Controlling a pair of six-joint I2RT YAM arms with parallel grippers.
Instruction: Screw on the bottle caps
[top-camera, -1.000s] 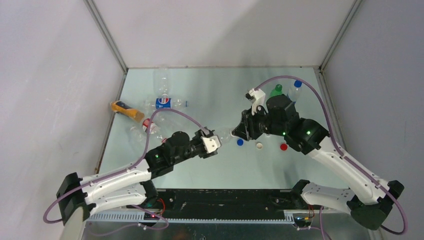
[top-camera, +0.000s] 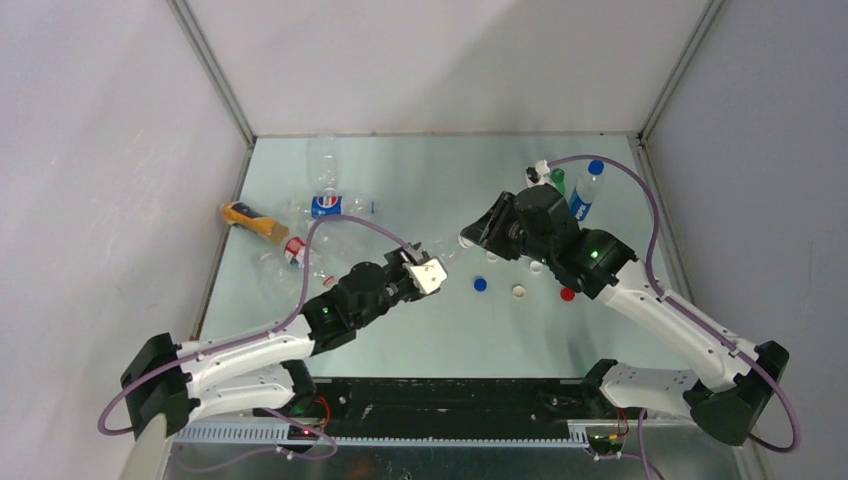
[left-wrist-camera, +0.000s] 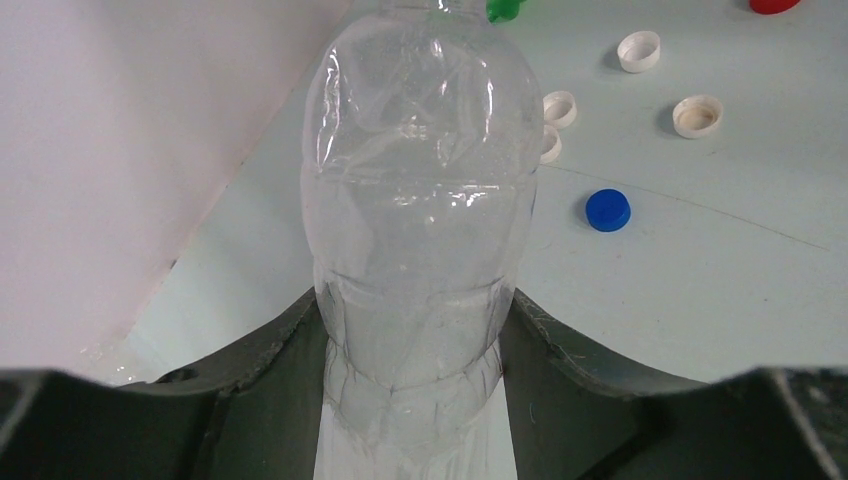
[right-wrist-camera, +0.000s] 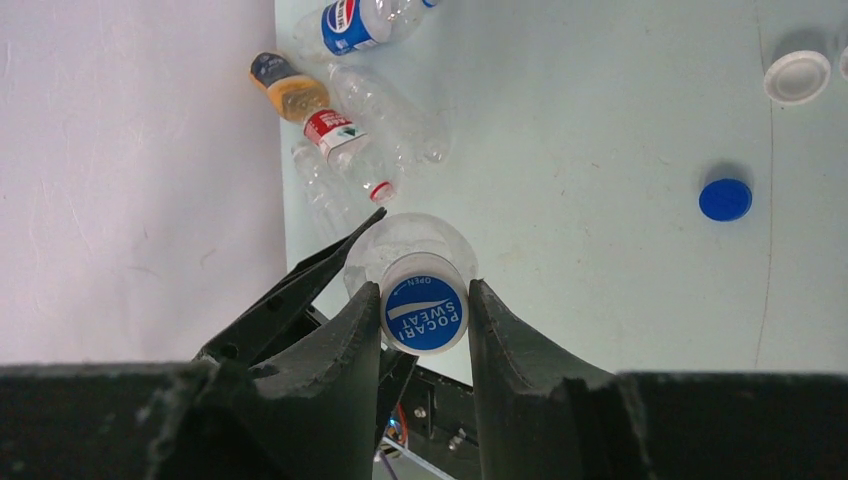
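My left gripper is shut on a clear plastic bottle (left-wrist-camera: 420, 170), held off the table; in the top view it points right toward my right arm. My right gripper is shut on a white cap with a blue Pocari Sweat label (right-wrist-camera: 422, 313), over the held bottle's end. Whether the cap is threaded on cannot be told. Loose caps lie below: a blue cap (top-camera: 480, 284), a red cap (top-camera: 567, 294) and several white caps (left-wrist-camera: 697, 117).
Several bottles lie at the left, among them a Pepsi bottle (top-camera: 327, 205) and an orange bottle (top-camera: 250, 218). A blue-capped bottle (top-camera: 587, 195) and a green one stand at the back right. The front middle of the table is clear.
My right gripper has turned about its axis and moved toward the back, staying at the bottle's end. The left arm has shifted a little to the right.
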